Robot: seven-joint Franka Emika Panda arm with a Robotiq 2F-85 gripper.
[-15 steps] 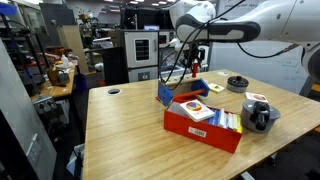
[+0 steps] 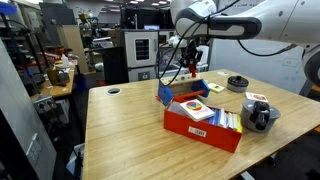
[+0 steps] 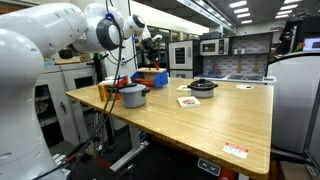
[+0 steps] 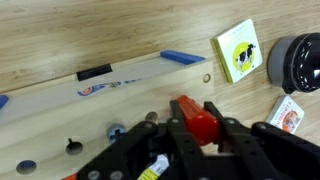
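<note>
My gripper is shut on a red object, whose rounded top shows between the fingers in the wrist view. In exterior view 1 the red object hangs upright over a wooden rack with blue ends. Below the gripper in the wrist view, the rack's pale board has several round holes and dark pegs. Exterior view 2 shows the rack small at the far end of the table. The lower end of the red object is hidden in the wrist view.
A red box with books and a white packet stands at the table's front, beside a grey pot. Farther back sit a black pot and a yellow packet. The table's left side is clear.
The arm has shifted slightly upward in exterior view 1, the gripper still holding the red object. The rack, boxes and pots have stayed in place.
</note>
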